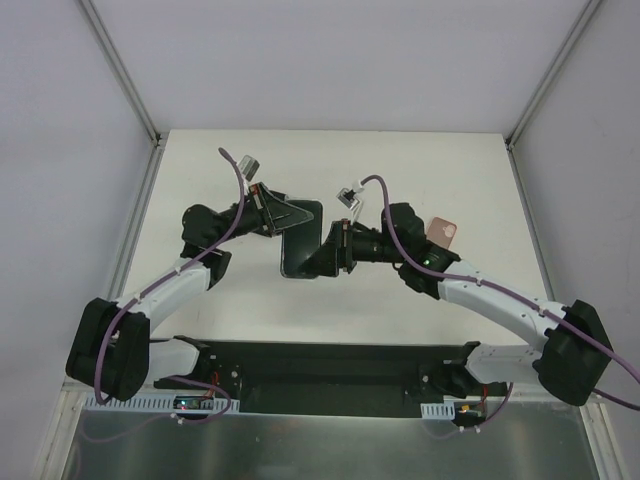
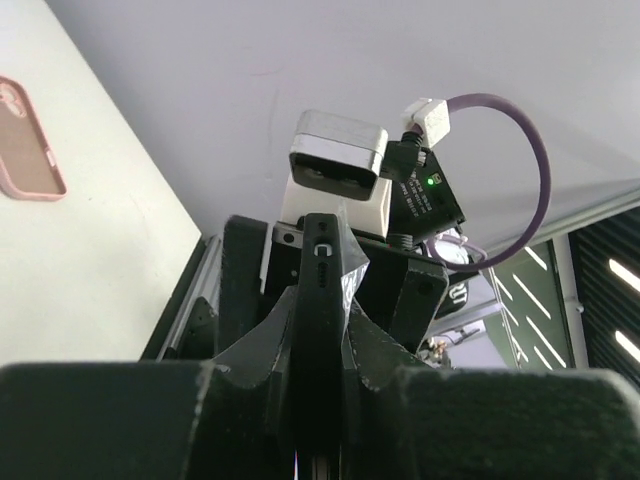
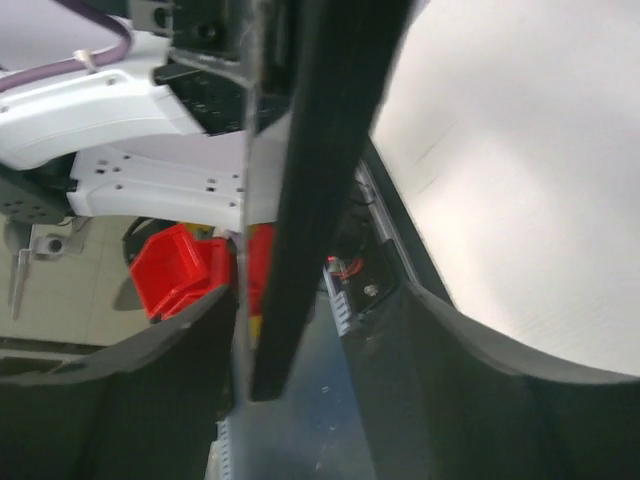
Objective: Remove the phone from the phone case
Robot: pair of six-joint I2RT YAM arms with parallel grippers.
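Observation:
The black phone (image 1: 301, 240) is held upright in mid-air between the two arms, seen edge-on in the left wrist view (image 2: 322, 290) and the right wrist view (image 3: 320, 150). My left gripper (image 1: 280, 215) is shut on its upper left part. My right gripper (image 1: 330, 255) is at its lower right; the fingers are blurred in its own view, and their grip is unclear. The pink phone case (image 1: 440, 233) lies on the white table at the right, behind the right arm, also visible in the left wrist view (image 2: 30, 150).
The white table (image 1: 340, 160) is clear at the back. Its front edge runs below both arms, and grey walls border it left, right and behind. Red bins (image 3: 170, 270) show beyond the table in the right wrist view.

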